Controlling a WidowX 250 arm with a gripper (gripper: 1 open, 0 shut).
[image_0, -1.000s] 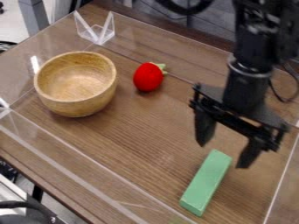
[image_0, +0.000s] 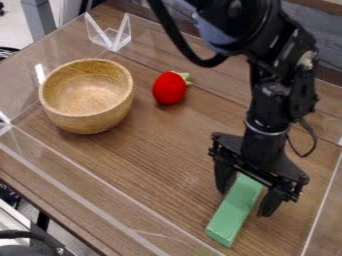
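Observation:
My black gripper (image_0: 257, 165) is low at the right, its open fingers over the upper end of a green block (image_0: 233, 220), which lies lengthwise on the wooden table near the front edge. Whether the fingers touch the block I cannot tell.
A tan bowl (image_0: 84, 118) sits at the left. A red tomato-like object (image_0: 170, 87) with a green top lies at the upper middle. A small clear item (image_0: 110, 32) is at the top left. The middle of the table (image_0: 134, 170) is clear.
The arm has come down and toward the front, bringing the gripper from above and behind the green block to its upper end.

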